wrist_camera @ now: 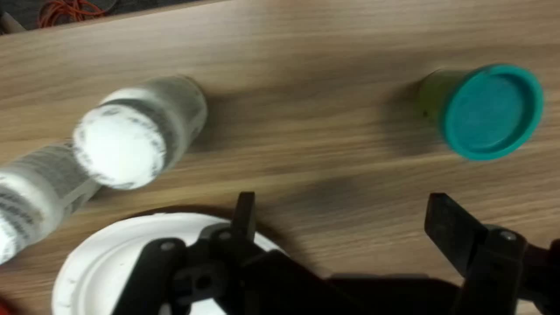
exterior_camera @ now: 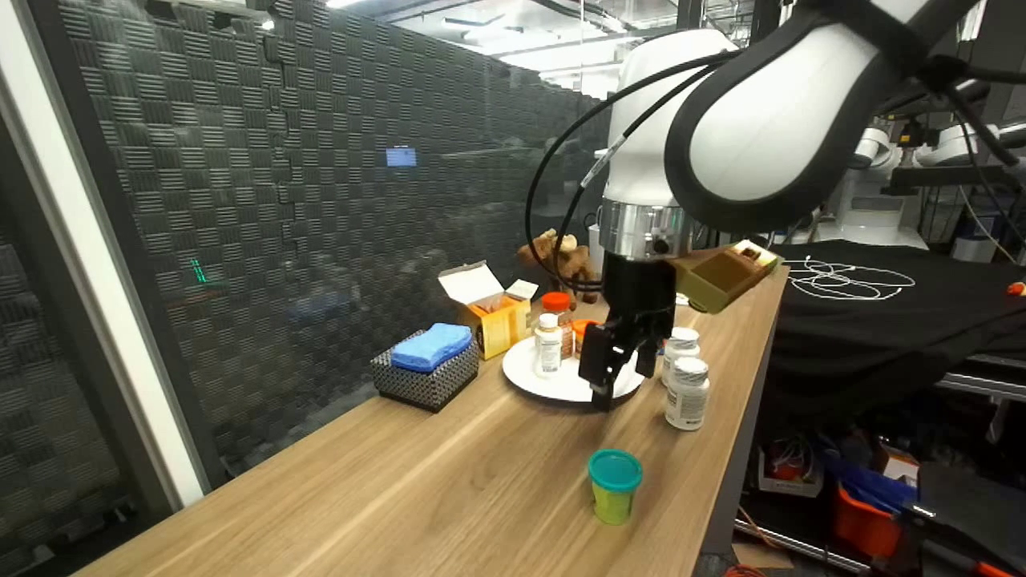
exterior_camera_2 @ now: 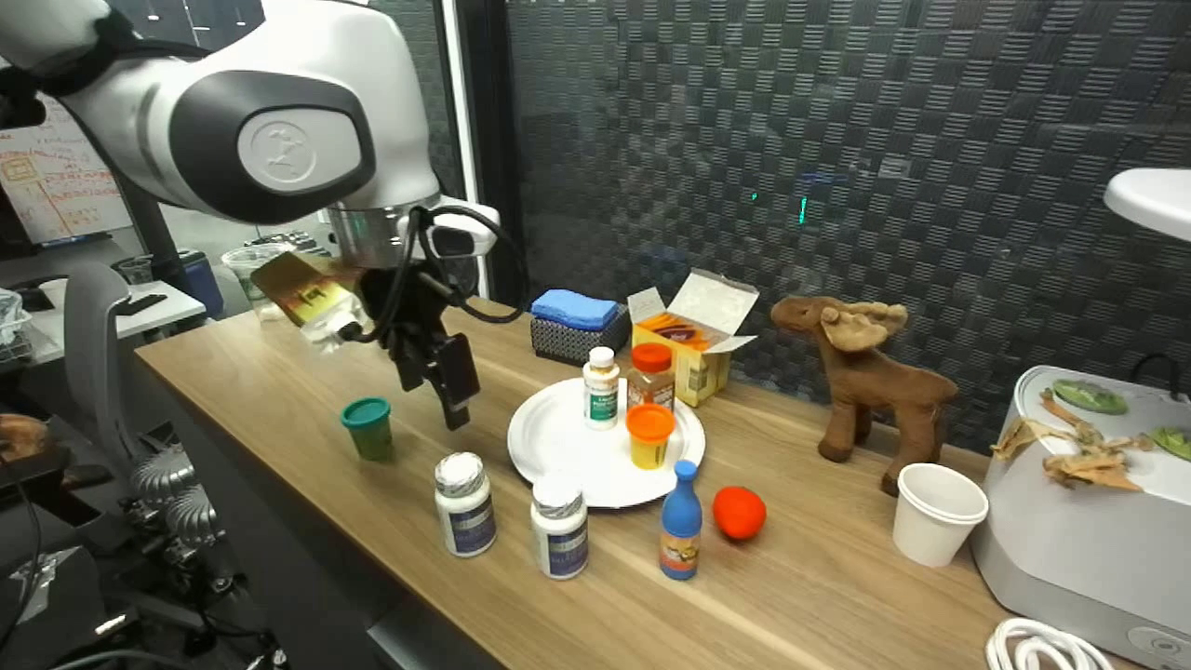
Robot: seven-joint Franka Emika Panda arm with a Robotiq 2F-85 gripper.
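My gripper is open above the wooden counter, its two black fingertips wide apart with only bare wood showing between them. A green tub with a teal lid (wrist_camera: 491,113) stands upright at the upper right of the wrist view, apart from the fingers. The white plate (exterior_camera_2: 543,447) lies beside and partly under the gripper. On it stand a white-capped bottle (exterior_camera_2: 600,391), a red-lidded jar (exterior_camera_2: 650,380) and an orange-lidded yellow tub (exterior_camera_2: 649,435). Two white pill bottles, one nearer the tub (exterior_camera_2: 465,508) than the other (exterior_camera_2: 560,530), stand along the counter's front side.
A blue toy bottle (exterior_camera_2: 681,525) and a red ball (exterior_camera_2: 739,513) sit right of the plate. Behind are a tea box (exterior_camera_2: 698,346), a blue cloth on a dark mesh box (exterior_camera_2: 575,329) and a toy moose (exterior_camera_2: 865,380). The counter's left end is clear.
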